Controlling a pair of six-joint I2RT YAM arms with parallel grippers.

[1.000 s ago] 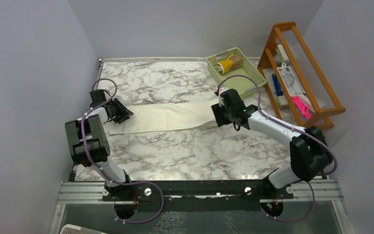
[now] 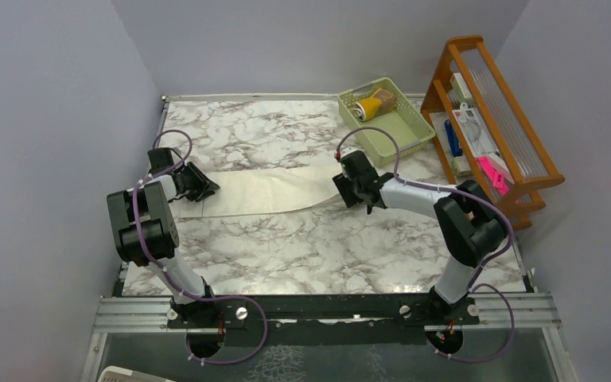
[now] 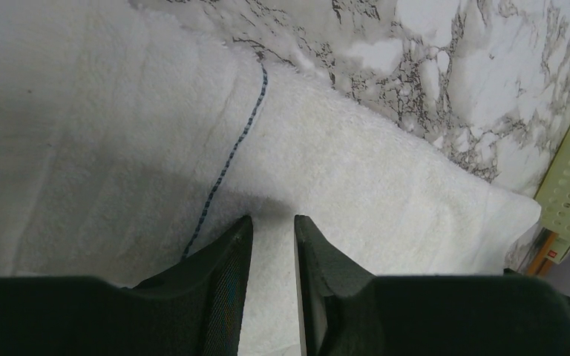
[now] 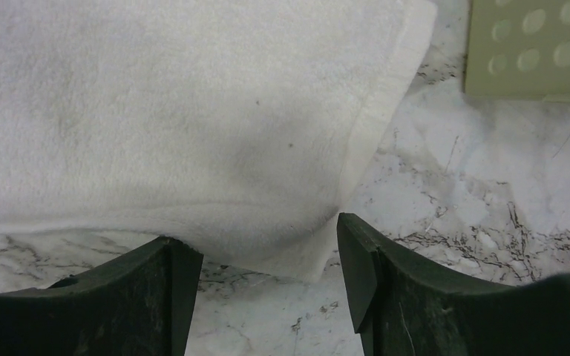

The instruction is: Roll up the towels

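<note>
A long white towel [image 2: 274,189] lies spread flat across the marble table. My left gripper [image 2: 205,188] is over its left end, near a dark stitched line [image 3: 229,159]; in the left wrist view its fingertips [image 3: 305,231] stand a little apart with towel surface beneath. My right gripper [image 2: 344,195] is at the towel's right end, open; in the right wrist view the towel's front edge [image 4: 252,237] curves up between the fingers, with a flat corner layer below.
A green basket [image 2: 404,131] with yellow and brown items stands at the back right, close to the towel's right end. A wooden rack [image 2: 509,111] stands along the right side. The table in front of and behind the towel is clear.
My right arm has moved left to the towel's right end. The left arm stays almost still over the left end.
</note>
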